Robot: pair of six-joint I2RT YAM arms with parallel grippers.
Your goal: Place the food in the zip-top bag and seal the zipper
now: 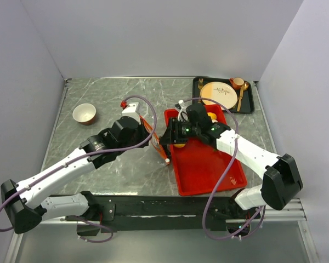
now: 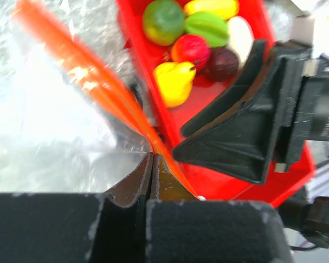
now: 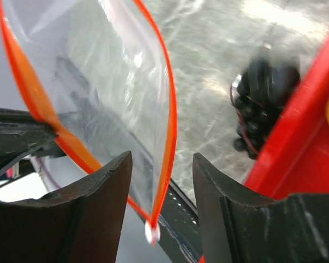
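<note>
The clear zip bag [image 2: 60, 120] has an orange zipper band and hangs from my left gripper, whose shut fingertips pinch its edge. In the right wrist view the bag's mouth [image 3: 167, 109] gapes, with two orange edges meeting at a white slider [image 3: 152, 233]. My right gripper is part open; one orange edge passes between its fingers in that view, and contact cannot be told. Food lies in the red bin: a yellow pear [image 2: 175, 82], a green-orange round fruit [image 2: 163, 22], a red fruit [image 2: 191, 50], a green starfruit [image 2: 207, 28].
Dark grapes [image 3: 263, 93] lie on the table beside the red bin [image 1: 208, 170]. A white bowl [image 1: 84, 113] stands at the left, and a black tray [image 1: 249, 101] with a plate is at the back right. The left half of the table is mostly clear.
</note>
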